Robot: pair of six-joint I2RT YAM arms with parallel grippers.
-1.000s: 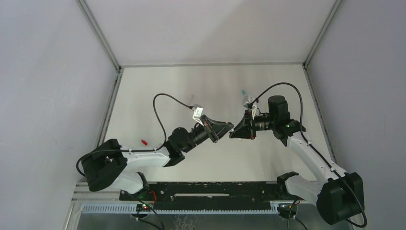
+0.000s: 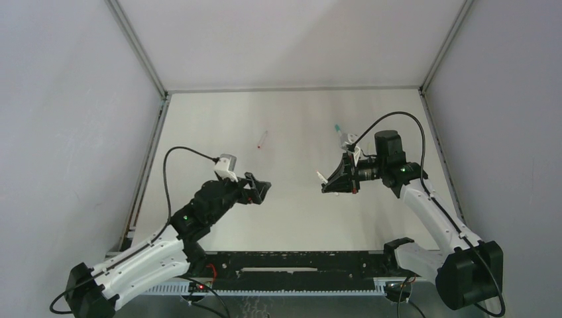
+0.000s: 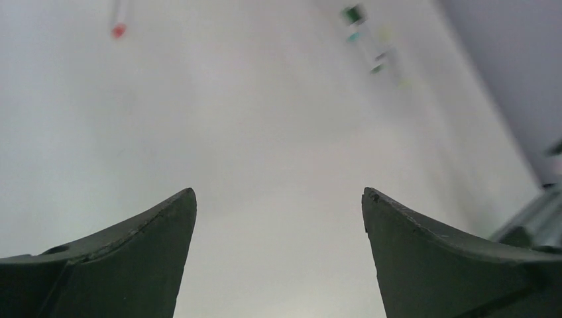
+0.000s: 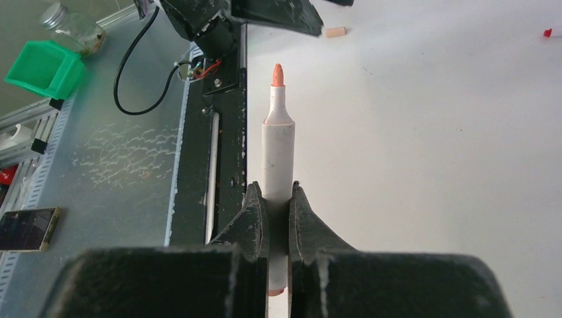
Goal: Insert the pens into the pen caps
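A white pen (image 4: 278,152) with a bare orange tip stands upright in the right wrist view, my right gripper (image 2: 325,187) shut around its barrel. My left gripper is open with nothing between its fingers, well to the left of the pen. A small pale orange cap (image 4: 335,32) shows close to a left fingertip (image 4: 306,20) in the right wrist view, apart from the pen tip. A second pen with a red end (image 2: 262,140) lies at the back middle. Behind the right gripper is a teal-ended marker (image 2: 338,128), partly hidden by the wrist camera.
Bare white tabletop (image 2: 291,218) fills the space between the grippers and in front of them. A dark rail (image 2: 298,260) runs along the front edge. Side walls stand left and right.
My left gripper has pulled back to the left, away from the right gripper and pen. Its arm now covers the spot where a red piece lay. The right arm is nearly still.
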